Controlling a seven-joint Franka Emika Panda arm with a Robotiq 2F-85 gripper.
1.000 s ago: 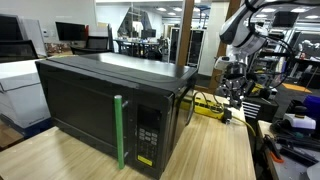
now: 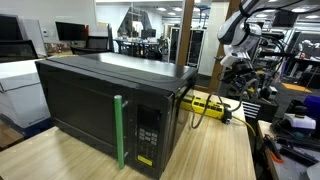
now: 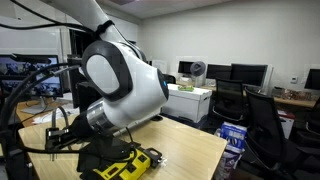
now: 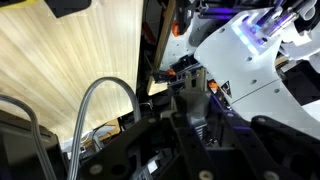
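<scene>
A black microwave point(image 2: 115, 105) with a green door handle point(image 2: 119, 132) stands on the wooden table in exterior view 1. Well to its right, near the table's far right edge, is my gripper point(image 2: 243, 84), apart from the microwave. In exterior view 2 my white arm point(image 3: 125, 90) fills the foreground, and the dark gripper and its cables are hard to separate. Dark gripper parts and a grey piece show at lower right in the wrist view; whether anything sits between the fingers is unclear.
A yellow-and-black object point(image 2: 205, 106) lies on the table behind the microwave's right side. Bare tabletop point(image 2: 215, 150) runs along the front right. Loose cables hang around my wrist. Clutter point(image 2: 300, 125) lies beyond the right edge.
Over the last second my wrist has tilted and the gripper has swung up and slightly right in exterior view 1. The microwave and the yellow object have stayed in place.
</scene>
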